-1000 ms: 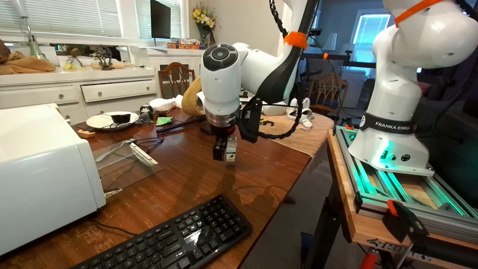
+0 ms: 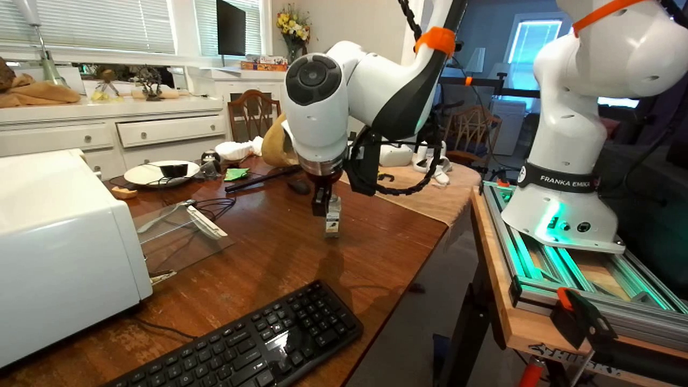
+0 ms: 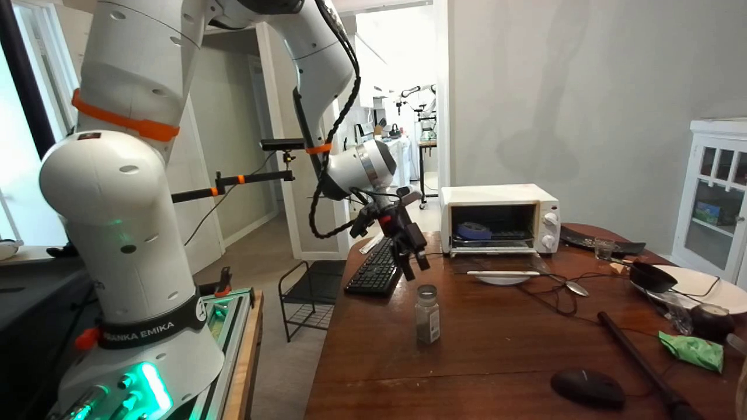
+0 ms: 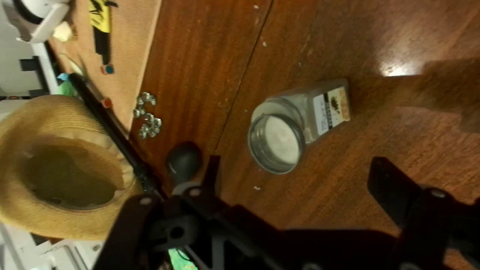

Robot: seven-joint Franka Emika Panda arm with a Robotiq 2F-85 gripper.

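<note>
A small clear jar (image 3: 427, 315) with a grey rim and a paper label stands upright on the wooden table. In the wrist view the jar (image 4: 281, 135) is seen from above, its round mouth toward the camera, and no finger touches it. My gripper (image 3: 413, 267) hangs higher than the jar, a little on the keyboard side of it. The fingers (image 4: 390, 189) are spread wide, so the gripper is open and empty. From the first exterior view, my gripper (image 2: 321, 205) partly overlaps the jar (image 2: 332, 222).
A black keyboard (image 2: 258, 342) and a white toaster oven (image 3: 501, 199) lie on the oven side. A mouse (image 3: 586, 387), a black rod (image 3: 641, 364) and a plate (image 3: 728, 283) take up the other side. A straw hat (image 4: 27, 135) shows too. Bare table surrounds the jar.
My gripper has risen and shifted slightly to the right in the first exterior view, overlapping the jar's top more. The jar stands where it was.
</note>
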